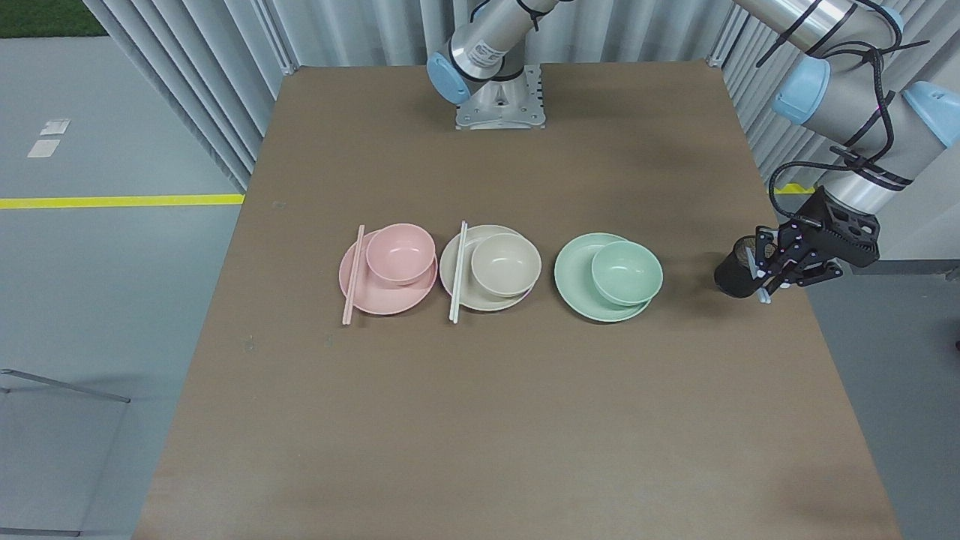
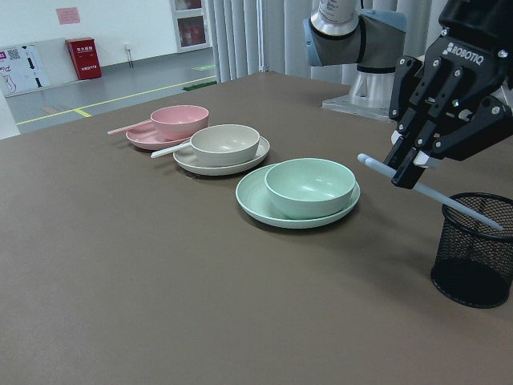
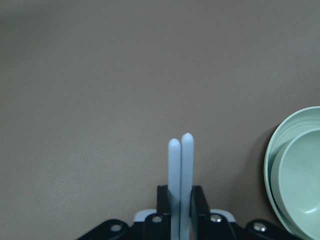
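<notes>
My gripper is shut on a pair of pale blue chopsticks (image 3: 186, 160), held tilted at the table's right edge, their lower part over or inside a black mesh holder (image 2: 473, 265). Left of it sit a mint plate (image 1: 576, 279) with a mint bowl (image 1: 627, 270), a cream plate and bowl (image 1: 505, 262) with white chopsticks (image 1: 458, 270), and a pink plate and bowl (image 1: 400, 252) with pink chopsticks (image 1: 352, 279).
My own arm (image 1: 477, 54) stands on its base at the back of the brown table (image 1: 504, 405). The front half and left side of the table are clear.
</notes>
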